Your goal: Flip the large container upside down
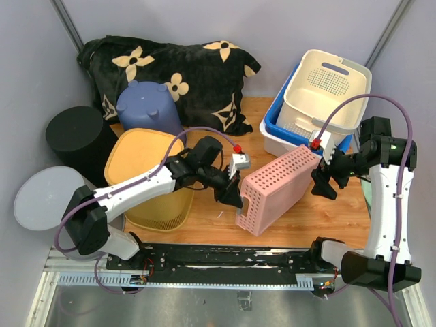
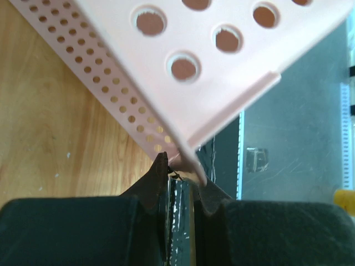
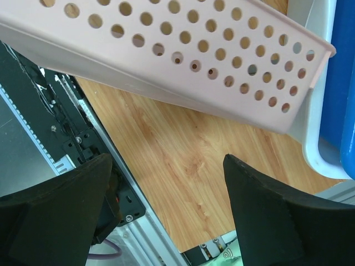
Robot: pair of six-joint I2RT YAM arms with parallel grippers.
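The pink perforated container (image 1: 279, 187) lies tipped on its side on the wooden table (image 1: 340, 218), a holed face upward. My left gripper (image 1: 235, 203) is shut on the rim at its near-left end; in the left wrist view the pink wall (image 2: 194, 111) runs down between the fingertips. My right gripper (image 1: 325, 184) hangs open at the container's right, apart from it; the right wrist view shows the container's perforated face (image 3: 205, 66) beyond the open fingers.
Stacked white and blue baskets (image 1: 283, 119) stand behind at the right. A yellow bin (image 1: 136, 153), blue stool (image 1: 146, 102), black cylinder (image 1: 78, 136) and dark cushion (image 1: 204, 75) fill the left and back. Bare table shows front right.
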